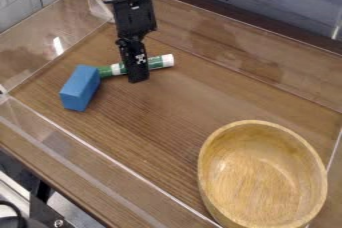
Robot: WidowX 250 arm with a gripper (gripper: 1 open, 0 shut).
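Observation:
My black gripper point(135, 70) is lowered over a green and white cylinder point(158, 62) that lies on the wooden table point(187, 122). The gripper looks shut, its tips at the cylinder and hiding part of it; whether anything is between them cannot be seen. Left and nearer stands a blue block point(80, 86).
A round tan bowl point(261, 182) takes up the near right. The middle and back right of the table are clear. A clear wall borders the table at the left and at the back.

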